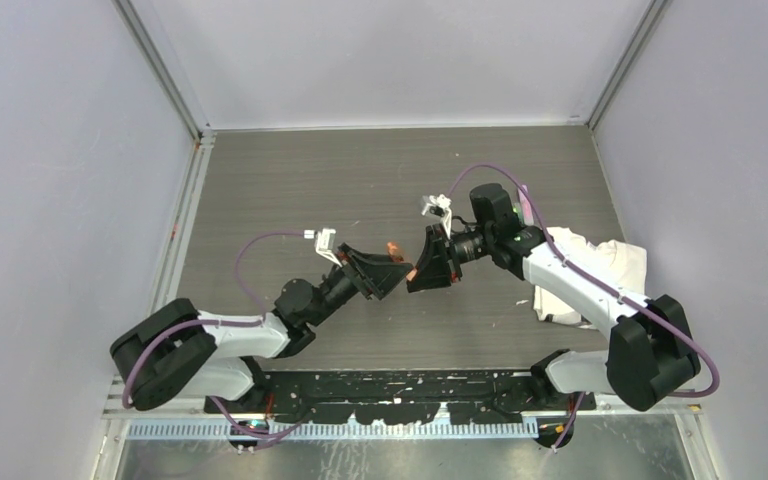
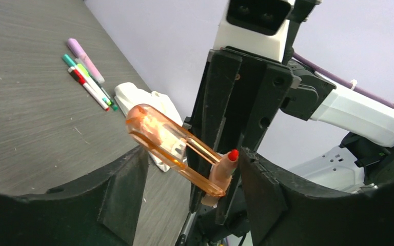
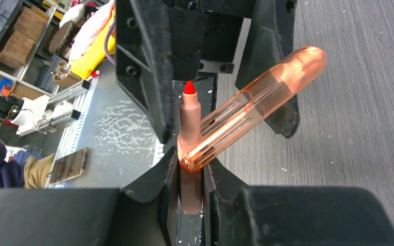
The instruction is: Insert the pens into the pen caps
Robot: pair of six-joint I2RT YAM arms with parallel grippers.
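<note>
In the right wrist view my right gripper is shut on an upright orange pen (image 3: pixel 190 120) with a bare red tip. A clear orange cap (image 3: pixel 282 77) leans off to the right, its lower end against the pen at the fingertips. Whether the fingers also pinch the cap cannot be told. My left gripper is open, its fingers (image 2: pixel 267 189) spread to either side of the cap and pen. Nothing shows clamped between them. From above, the left gripper (image 1: pixel 404 276) meets the right one, covering most of the pen.
Several markers (image 2: pixel 88 84) lie on the table near the right wall, a thick pink one (image 2: pixel 84 59) among them. A white cloth (image 1: pixel 605 265) rests on the right side. The table's middle and left (image 1: pixel 290 190) are clear.
</note>
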